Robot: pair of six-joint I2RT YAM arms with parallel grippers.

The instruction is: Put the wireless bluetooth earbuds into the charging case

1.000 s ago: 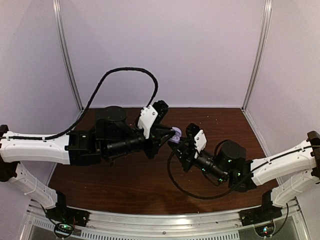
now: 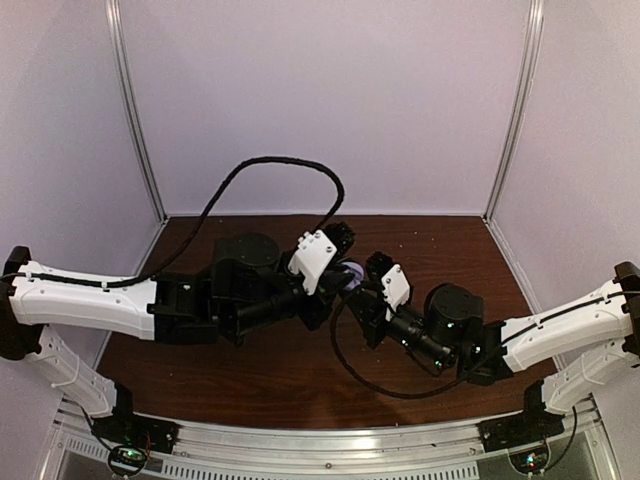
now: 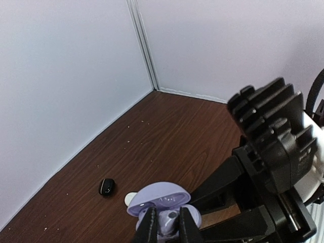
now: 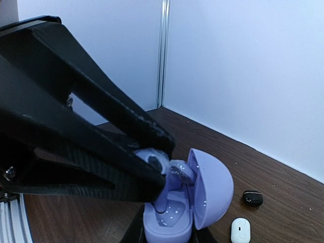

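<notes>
The lavender charging case [image 4: 168,228] has its lid [image 4: 212,190] swung up, and my right gripper is shut on it from below. A lavender earbud [image 4: 156,158] is pinched by my left gripper, whose fingers [image 4: 144,131] come in from the left in the right wrist view. The earbud's stem reaches down into one side of the case's cavity; how deep it sits cannot be told. In the top view the two grippers meet around the case [image 2: 352,275], which they partly cover. A second earbud is visible in the case, beside the lid.
A small black case [image 3: 107,187] lies on the brown table [image 2: 270,380], with a white case [image 4: 240,231] near it. White walls enclose the back and sides. The front and far parts of the table are bare.
My left gripper has moved slightly right and tilted over the case in the top view. The earbud's stem has sunk lower into the cavity and leans less. The right arm has barely shifted.
</notes>
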